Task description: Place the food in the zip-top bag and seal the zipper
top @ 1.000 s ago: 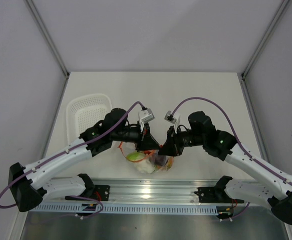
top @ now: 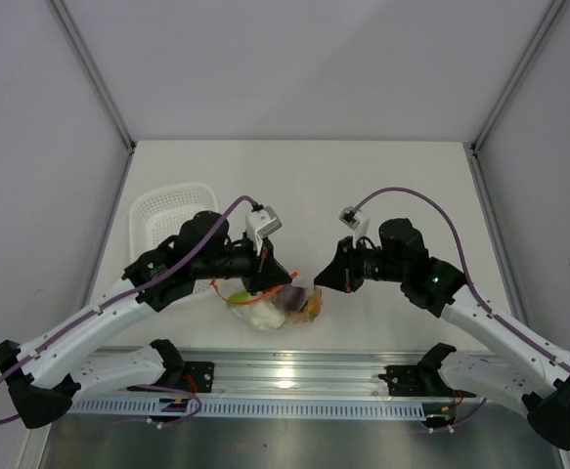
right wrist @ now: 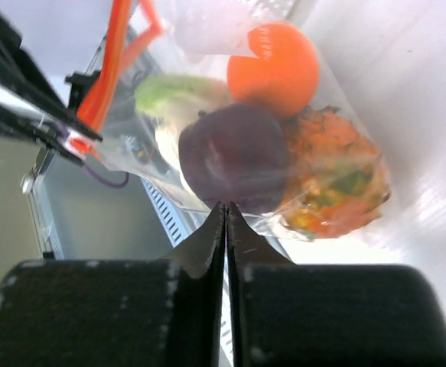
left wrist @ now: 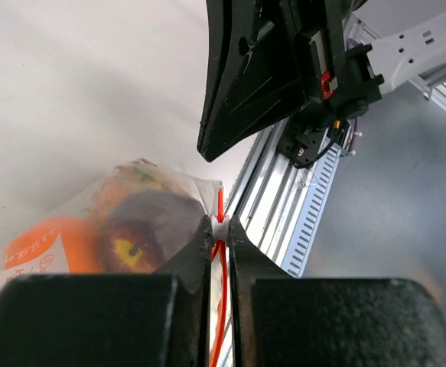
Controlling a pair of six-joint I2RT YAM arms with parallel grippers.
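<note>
The clear zip top bag [top: 278, 311] lies near the table's front edge with food inside. Through its film show a dark purple item [right wrist: 234, 157], an orange item [right wrist: 276, 73], a light green item [right wrist: 178, 93] and a mottled orange one [right wrist: 337, 176]. A small white piece, apparently the slider [left wrist: 220, 227], sits on the red-orange zipper [left wrist: 222, 302], and my left gripper is shut on it. To the right of the bag, my right gripper [top: 321, 285] has its fingertips together, apart from the zipper, with nothing visible between them.
A white perforated basket [top: 172, 195] stands at the back left, partly behind my left arm. The white table [top: 304, 181] is otherwise clear at the back and on the right. Metal rails [top: 285, 366] run along the front edge.
My left gripper has moved left, and the zipper and bag have shifted left with it. The two grippers, close together before, now stand apart; the right one has drawn slightly right.
</note>
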